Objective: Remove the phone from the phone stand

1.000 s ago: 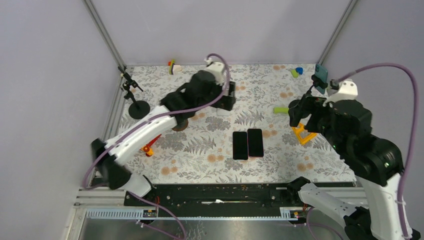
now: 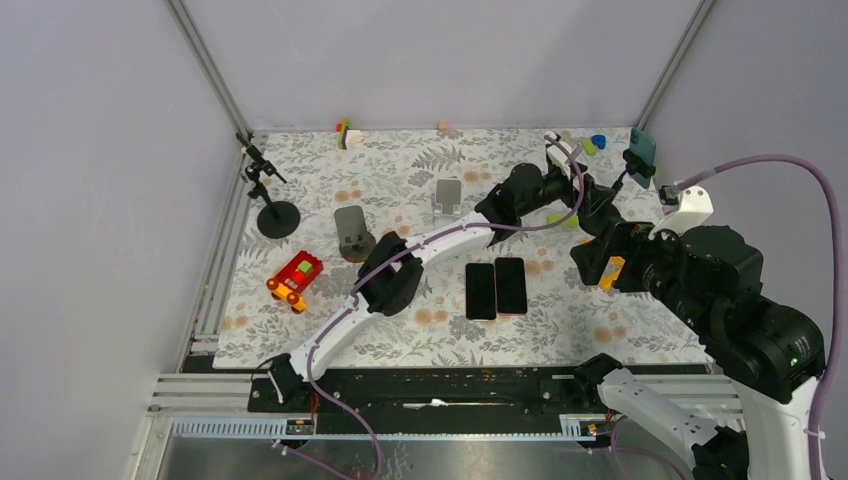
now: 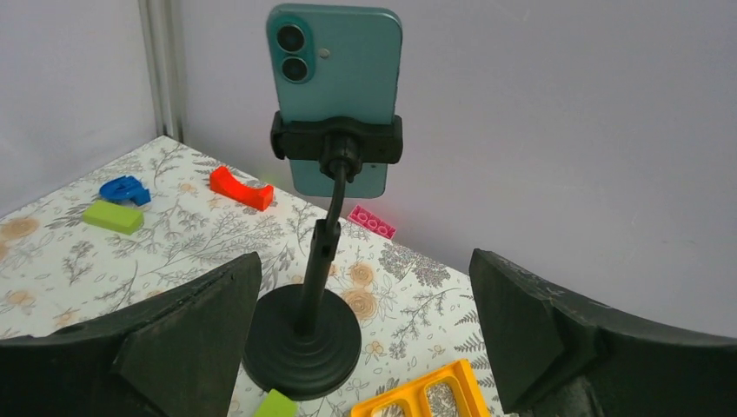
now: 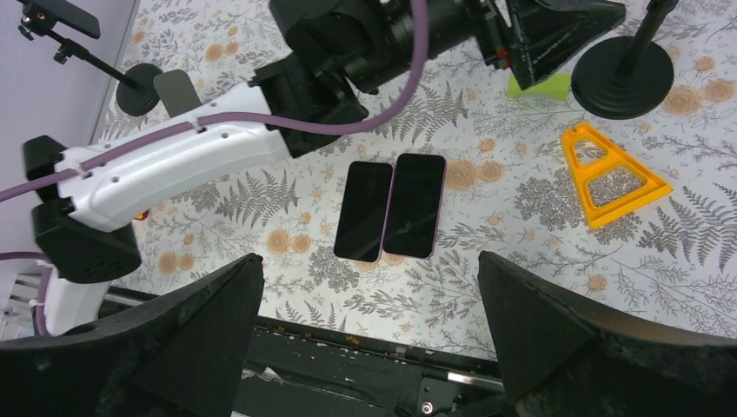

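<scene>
The teal phone [image 3: 348,74] is clamped upright in the phone stand [image 3: 301,334], whose round black base rests on the table at the far right in the top view. My left gripper faces the stand with both fingers wide apart and nothing between them; in the top view its tips lie close beside the stand's pole. From the front right my right gripper stands open and empty, over the front of the table, and two dark phones [image 4: 415,205] lie flat side by side below it.
A second black stand [image 2: 278,219] holds a dark phone at the left. Grey holders [image 2: 352,226] and a toy car [image 2: 296,278] lie left of the middle. The yellow frame [image 4: 614,176] and green block [image 4: 539,85] lie near the phone stand. The table's front middle is clear except for the two dark phones.
My left arm has swept right across the table, its gripper arriving beside the phone stand. The right arm has shifted only slightly. The teal phone stays in its clamp.
</scene>
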